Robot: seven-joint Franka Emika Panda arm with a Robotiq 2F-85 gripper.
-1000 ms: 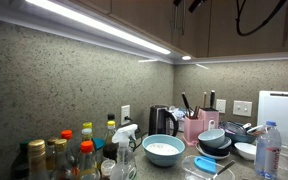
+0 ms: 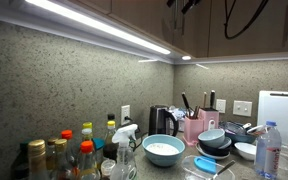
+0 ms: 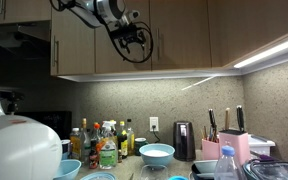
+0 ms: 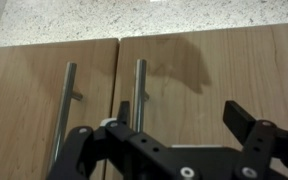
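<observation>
Two upright metal bar handles stand side by side on wooden cabinet doors in the wrist view: the left handle (image 4: 63, 112) and the right handle (image 4: 139, 92). My gripper is open in front of the right-hand door (image 4: 209, 75), its fingers wide apart. The right handle rises close by the left finger, inside the gap as seen from the wrist; whether they touch I cannot tell. Up at the cabinet doors (image 3: 174, 40) in exterior view 2, the gripper (image 3: 136, 40) is small and dark. Only a sliver of the arm shows at the top of exterior view 1.
Below lies a crowded counter: several bottles (image 2: 87, 160), a blue bowl (image 2: 164, 150), a black kettle (image 2: 160, 121), a pink knife block (image 2: 196, 126) and a water bottle (image 2: 270, 150). Free room lies between the cabinets and these items.
At the top edge of exterior view 1, the arm and its cable have shifted slightly. The counter items and cabinet doors look the same.
</observation>
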